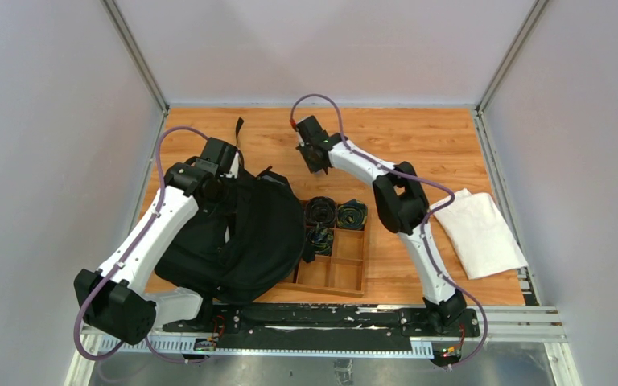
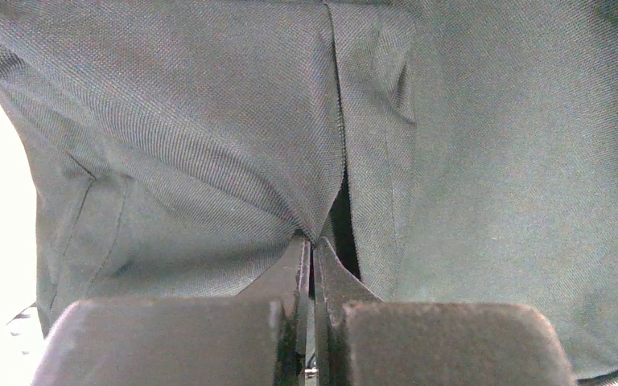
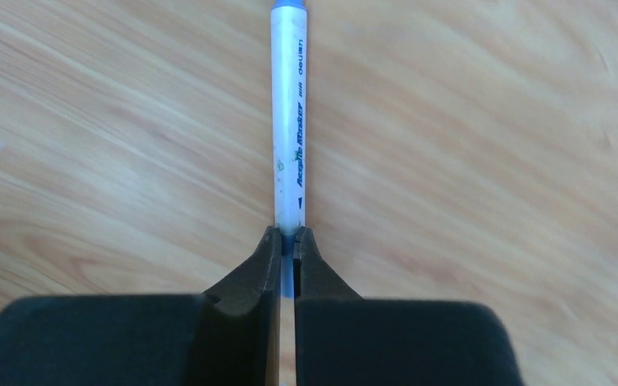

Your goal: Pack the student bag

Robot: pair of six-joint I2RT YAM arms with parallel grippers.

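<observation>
The black bag (image 1: 261, 233) lies over the left front of the table. My left gripper is shut at a fold of the bag's cloth (image 2: 233, 104), beside a dark gap; the fold meets the fingertips. In the right wrist view, a white marker (image 3: 289, 121) with blue ends is pinched near its lower end by my right gripper, which is shut on it. From the top, the right gripper (image 1: 319, 171) is over the bare table behind the wooden tray, and the marker is mostly hidden beneath the wrist.
A wooden compartment tray (image 1: 365, 261) stands right of the bag, partly covered by it. Several coiled dark cables (image 1: 320, 211) fill its rear compartments. A folded white cloth (image 1: 479, 233) lies at the right. The back right of the table is bare.
</observation>
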